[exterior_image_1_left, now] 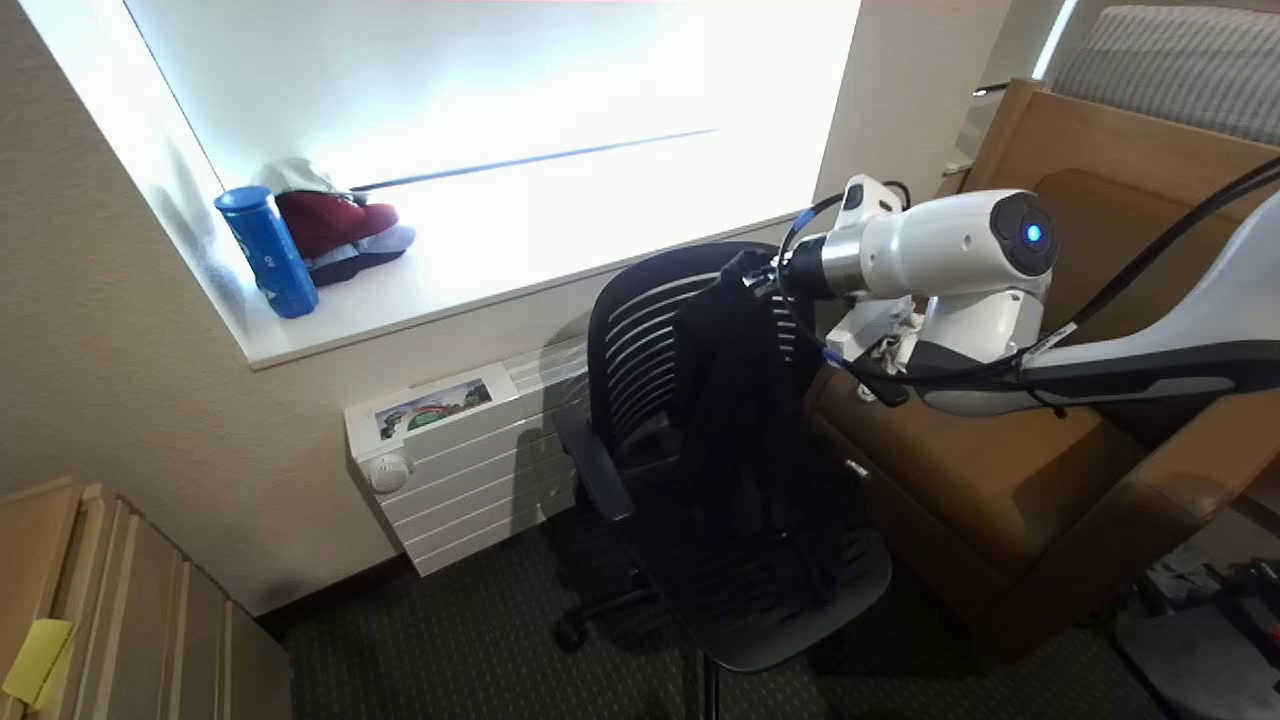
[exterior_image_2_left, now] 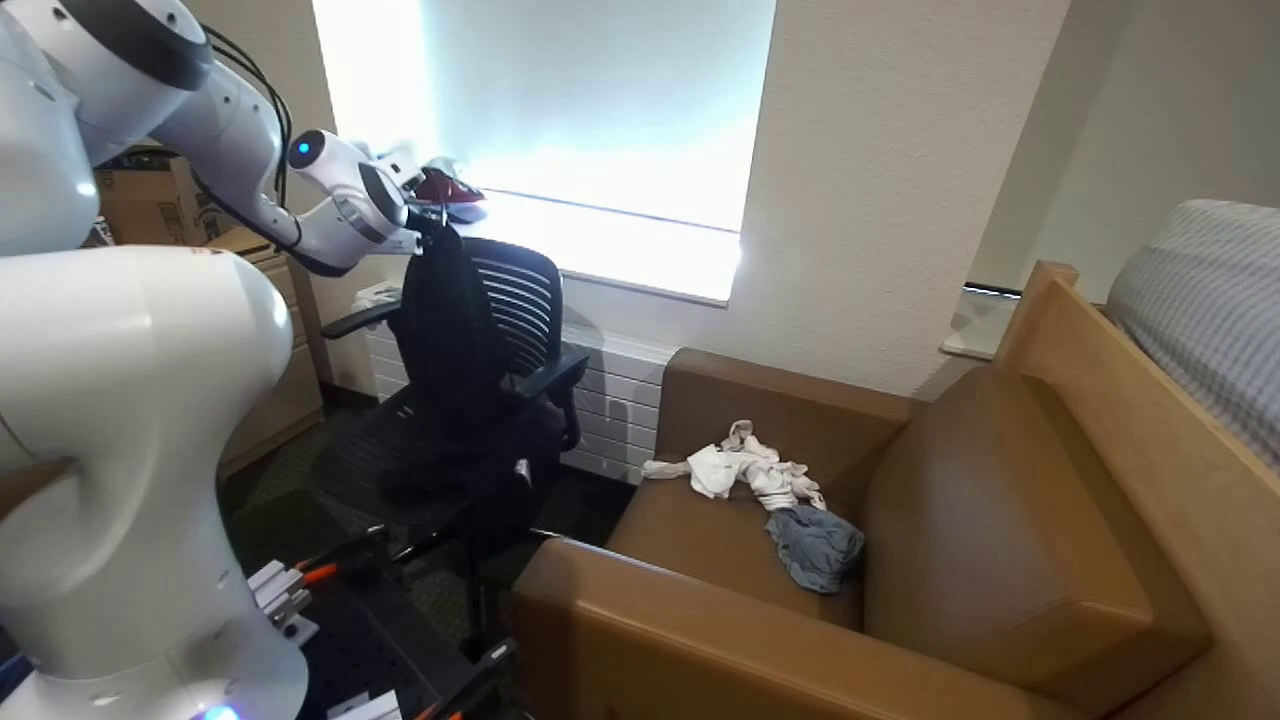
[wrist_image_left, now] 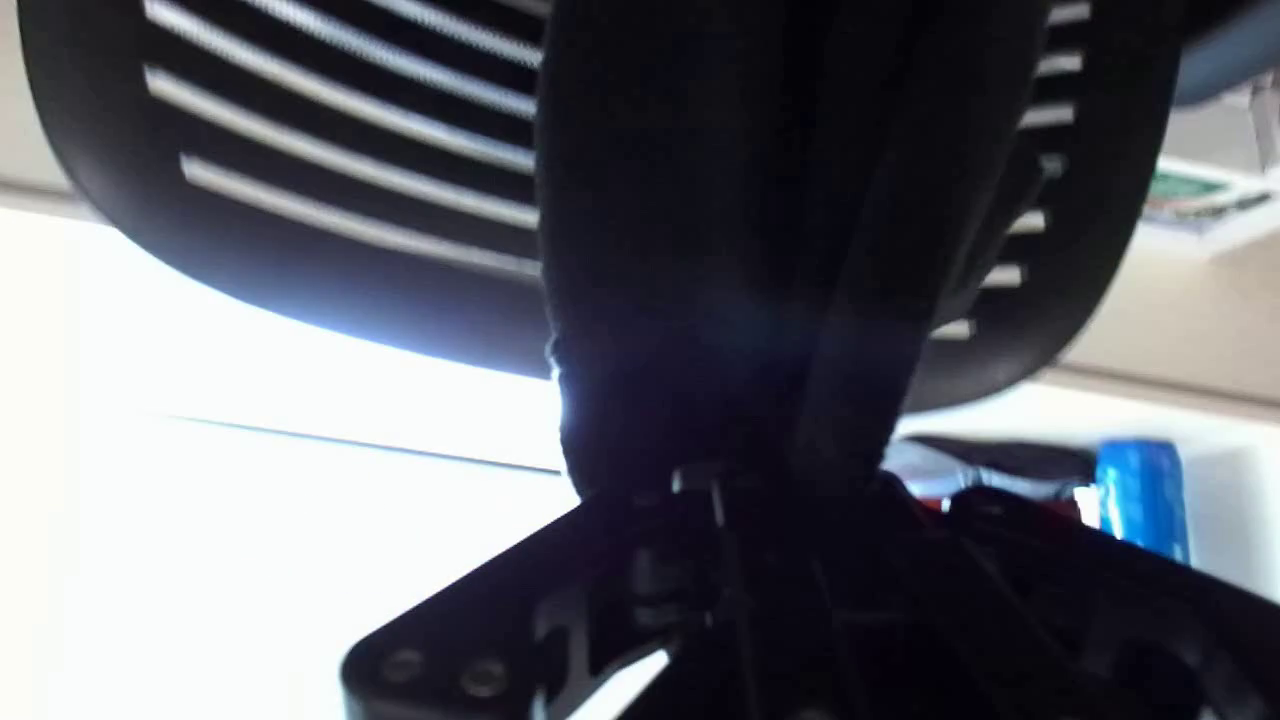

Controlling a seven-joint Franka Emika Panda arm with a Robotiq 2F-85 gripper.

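Note:
A black garment (exterior_image_1_left: 734,396) hangs from my gripper (exterior_image_1_left: 753,275), which is shut on its upper end near the top of the chair back. Its lower part lies on the seat of the black office chair (exterior_image_1_left: 627,324). In exterior view 2 the black cloth (exterior_image_2_left: 446,324) drops in a long fold in front of the slotted backrest (exterior_image_2_left: 518,288). The wrist view has the cloth (wrist_image_left: 732,240) running up from between the dark fingers, with the backrest (wrist_image_left: 324,288) behind it. The fingertips themselves are hard to make out against the black cloth.
On the windowsill (exterior_image_1_left: 504,264) stand a blue canister (exterior_image_1_left: 269,254) and several caps (exterior_image_1_left: 342,228). A brown sofa (exterior_image_2_left: 708,564) beside the chair bears white cloth (exterior_image_2_left: 738,466) and a grey cloth (exterior_image_2_left: 816,546). A radiator (exterior_image_1_left: 480,468) is behind the chair.

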